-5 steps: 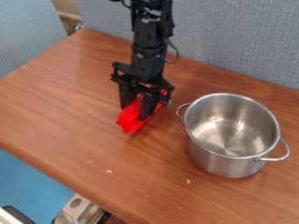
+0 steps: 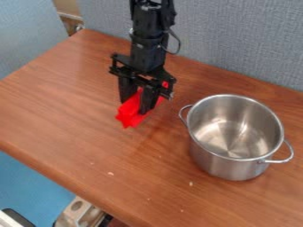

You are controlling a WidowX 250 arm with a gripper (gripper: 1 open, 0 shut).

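Observation:
My black gripper (image 2: 142, 92) hangs over the middle of the wooden table, shut on a red object (image 2: 133, 112) that shows below and between its dark fingers. Part of the red object is hidden behind the gripper; whether it touches the table is hard to tell. A steel pot (image 2: 235, 137) with two side handles stands on the table to the right of the gripper.
The table (image 2: 66, 97) is bare on the left and in front. A grey padded wall (image 2: 249, 40) runs along the back. The table's front-left edge drops to a blue surface with some hardware at the lower left.
Over the last second my gripper has risen slightly with the red object in it. The pot has not moved.

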